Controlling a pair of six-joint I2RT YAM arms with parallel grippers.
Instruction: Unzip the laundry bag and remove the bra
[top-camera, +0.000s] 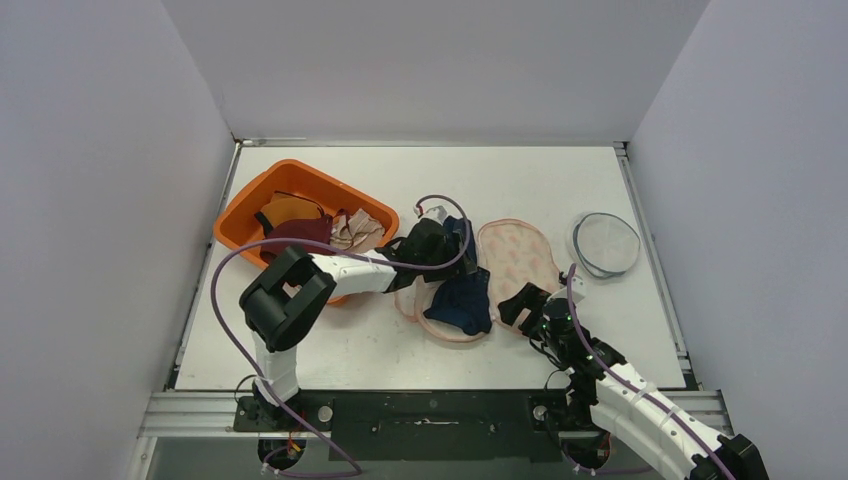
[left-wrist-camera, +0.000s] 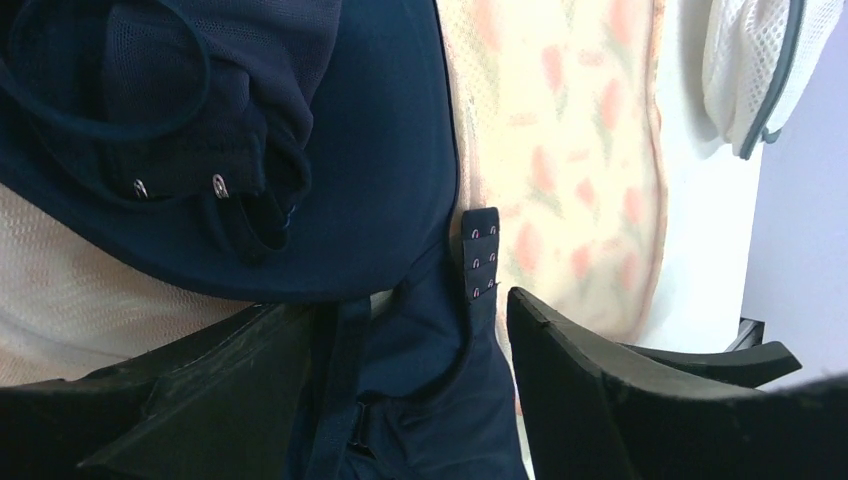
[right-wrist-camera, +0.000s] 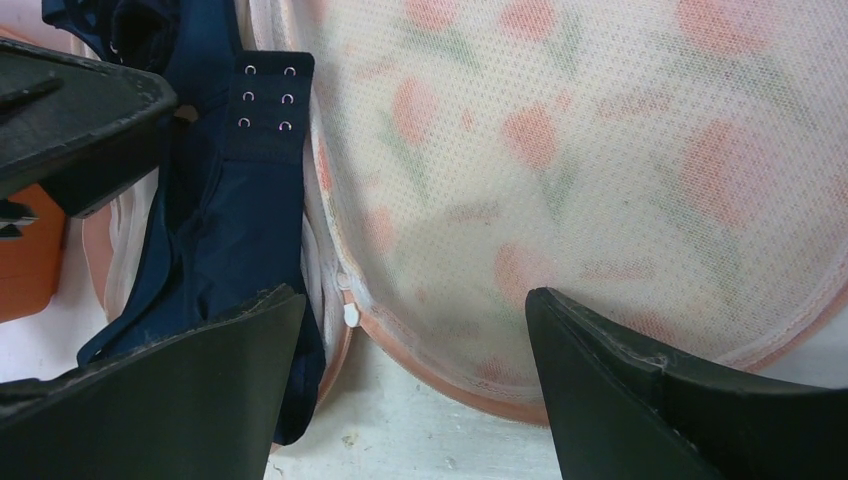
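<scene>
The navy bra (top-camera: 463, 302) lies on one half of the unfolded mesh laundry bag, its upper part hidden by the left arm in the top view. The bag's other half (top-camera: 517, 256), pale with pink flowers, spreads flat to the right. My left gripper hovers above the bra, open, with the bra's cup (left-wrist-camera: 380, 170) and hook strip (left-wrist-camera: 480, 252) in view beyond its fingers. My right gripper stands open over the near edge of the flowered half (right-wrist-camera: 600, 180); nothing is between its fingers.
An orange bin (top-camera: 345, 187) holding several garments stands at the left, beside the left forearm. A round white mesh bag (top-camera: 606, 245) lies at the right. The table's back middle is clear.
</scene>
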